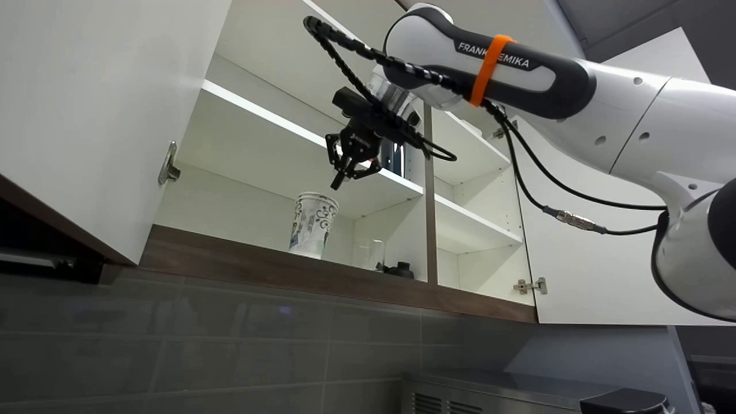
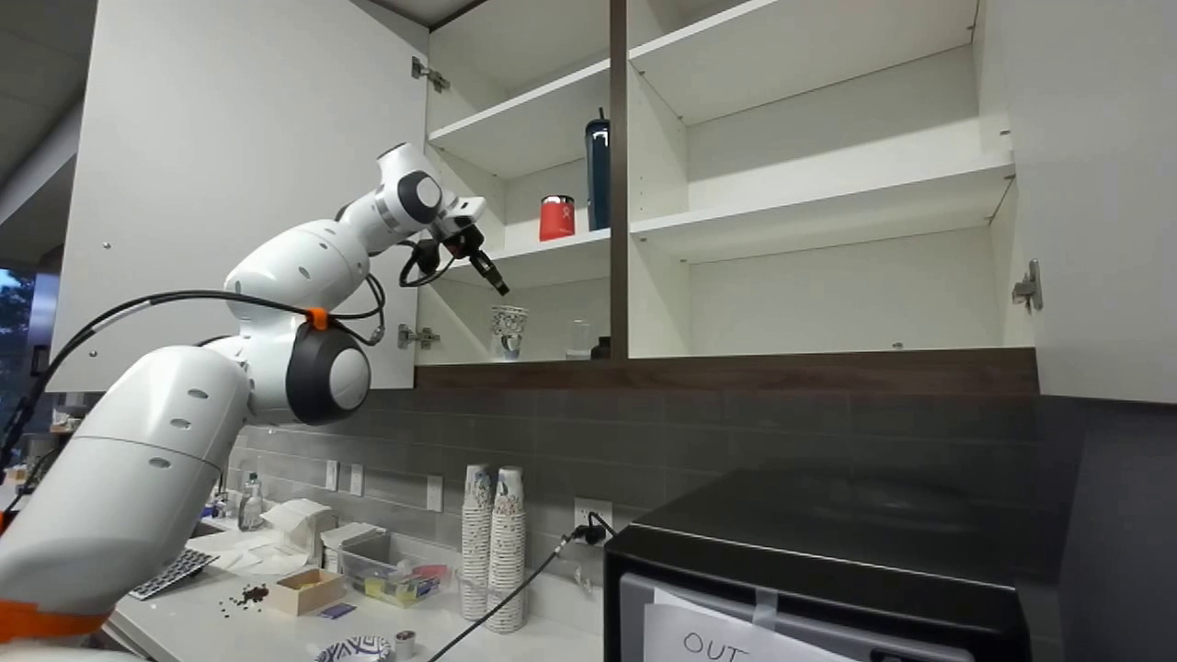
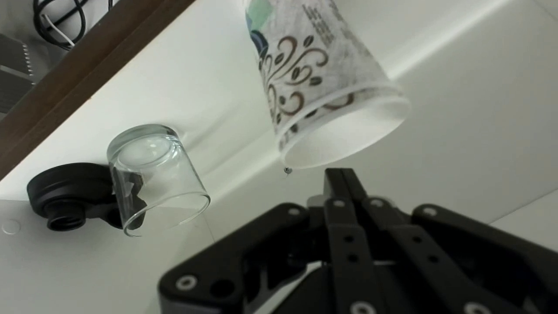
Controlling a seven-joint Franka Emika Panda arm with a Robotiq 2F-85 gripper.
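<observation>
A patterned paper cup (image 1: 314,224) stands upright on the cabinet's bottom shelf, near the front edge. My gripper (image 1: 336,183) hangs just above its rim, apart from it, with the fingers pointing down at a slant. In the wrist view the gripper is shut, its fingertips pressed together with nothing between them. The cup (image 3: 308,73) lies beyond those tips there, and part of its inside shows past the rim. From the second exterior view, the cup (image 2: 508,331) sits below and close to the gripper (image 2: 503,291).
A clear glass (image 3: 157,178) and a black lid-like part (image 3: 70,191) share the bottom shelf. On the shelf above stand a red mug (image 2: 557,217) and a dark tumbler (image 2: 598,176). Cabinet doors (image 2: 243,176) hang open; the right compartment is empty.
</observation>
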